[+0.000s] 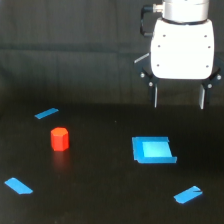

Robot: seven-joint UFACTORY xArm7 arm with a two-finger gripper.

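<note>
A red block [60,139], faceted like a short hexagonal prism, stands alone on the dark table at the left. My gripper [177,104] hangs at the upper right, well away from the block and above table height. Its two dark fingers [153,95] point down, spread wide under the white hand, and only empty space shows between them. A square [154,149] outlined in blue tape, with a lighter blue middle, lies to the right of centre, empty.
Short blue tape strips lie flat at the back left [47,113], front left [18,186] and front right [188,194]. Between the red block and the taped square the table is bare. A dark curtain [80,60] hangs behind.
</note>
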